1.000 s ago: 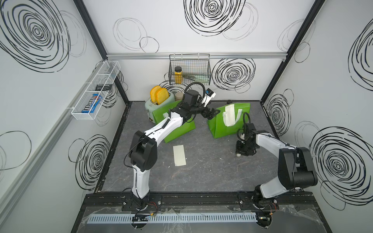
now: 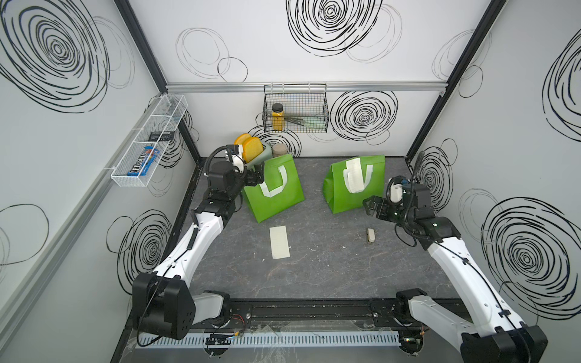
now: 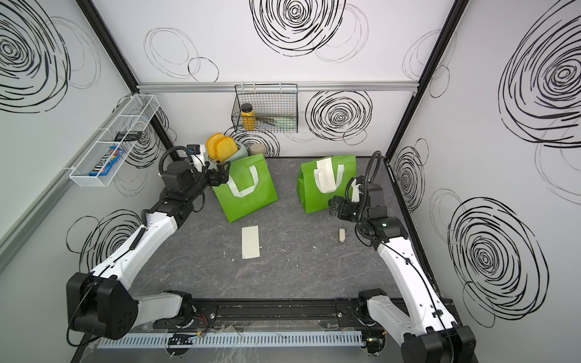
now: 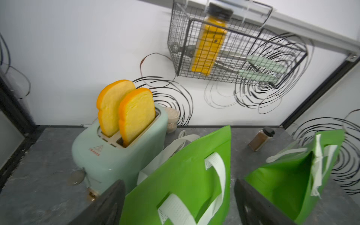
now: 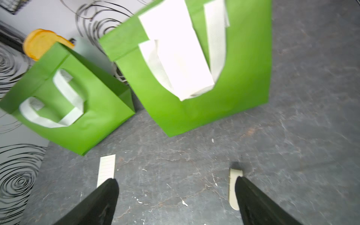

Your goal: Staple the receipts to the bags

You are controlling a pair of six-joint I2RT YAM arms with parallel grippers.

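My left gripper [image 2: 254,175] hovers over the left green bag [image 2: 275,202], its fingers apart with nothing visible between them. That bag has white handles. The right green bag [image 2: 339,199] has a white paper slip [image 2: 354,175] over its handle area; I cannot tell if it is fastened. A cream paper strip [image 2: 279,242] lies on the table in front of the left bag. My right gripper [image 2: 374,205] stands open in front of the right bag, above a small pale oblong object [image 2: 370,235], possibly the stapler.
A mint toaster [image 4: 105,157] with two bread slices stands behind the left bag, beside a cup [image 4: 171,120]. A small jar [image 4: 261,139] stands behind the right bag. A wire basket [image 2: 296,109] hangs on the back wall. The front-middle table is clear.
My left arm has swung leftward from near the right bag to over the left bag. The right gripper has risen and moved back, uncovering the small pale object.
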